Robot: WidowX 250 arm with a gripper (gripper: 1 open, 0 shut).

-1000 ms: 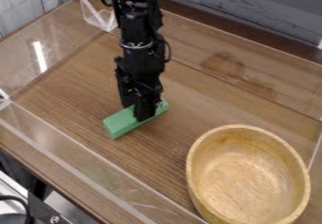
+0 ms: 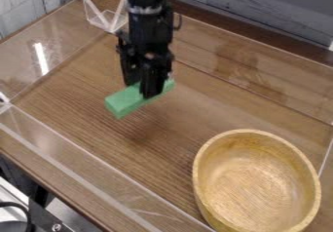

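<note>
My black gripper (image 2: 146, 80) points down at the upper middle of the view, shut on a flat green block (image 2: 128, 101). The block is tilted over the wooden table (image 2: 156, 168), left of centre. The fingertips are partly blurred.
A large pale yellow oval bowl (image 2: 256, 187) sits at the lower right. A clear plastic object (image 2: 107, 12) stands at the upper left, near the table's edge. A black cable lies at the lower left corner. The table's middle and upper right are clear.
My gripper and the green block have moved up, off the table. The bowl has not moved.
</note>
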